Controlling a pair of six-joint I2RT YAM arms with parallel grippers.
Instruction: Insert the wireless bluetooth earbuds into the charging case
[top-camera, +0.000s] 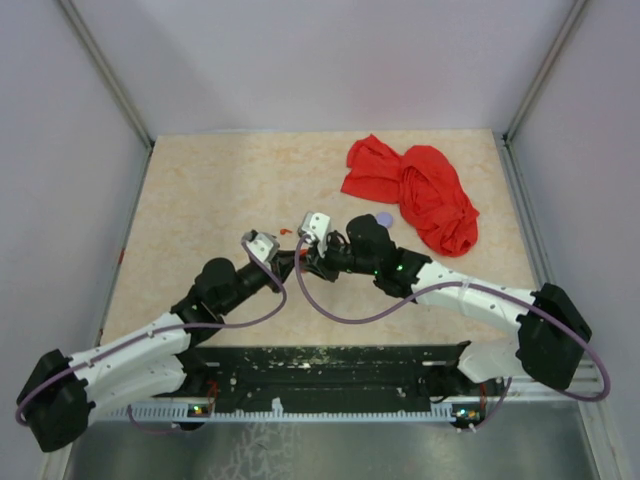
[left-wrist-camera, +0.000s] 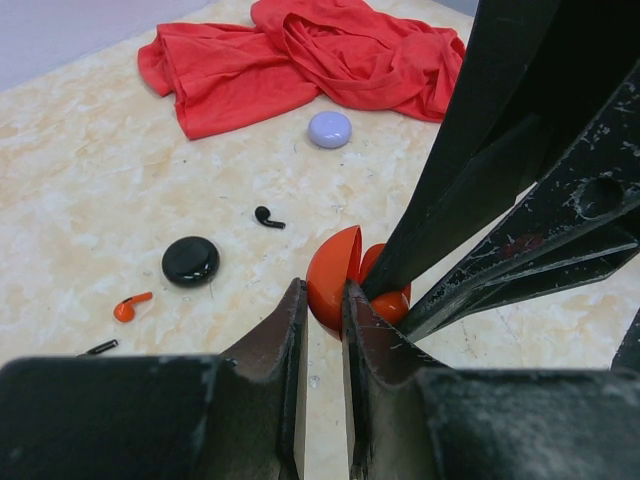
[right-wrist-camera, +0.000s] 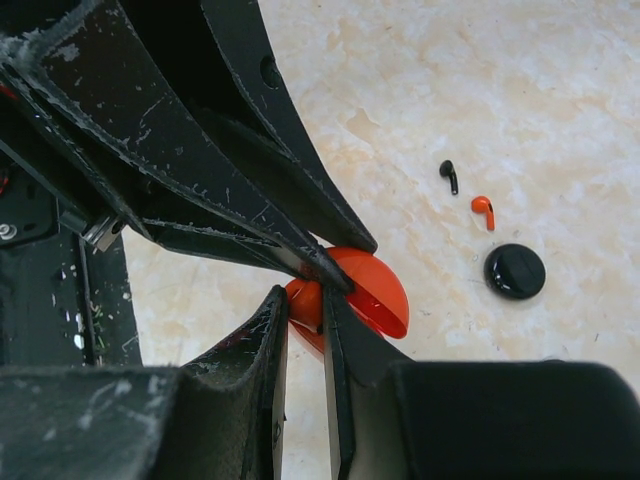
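An orange charging case (left-wrist-camera: 330, 275) with its lid raised is held between my two grippers at the centre of the top view. My left gripper is shut on the case in the left wrist view. My right gripper has its fingertips on a small orange piece at the case, visible in the right wrist view; whether that piece is an earbud or part of the case is hard to tell. An orange earbud (left-wrist-camera: 125, 310), a black earbud (left-wrist-camera: 265, 218) and a black round case (left-wrist-camera: 190, 262) lie on the table.
A lavender case (left-wrist-camera: 329, 129) and a crumpled red cloth (top-camera: 430, 200) lie at the back right of the table. Its back left is clear. A dark strip runs along the front edge.
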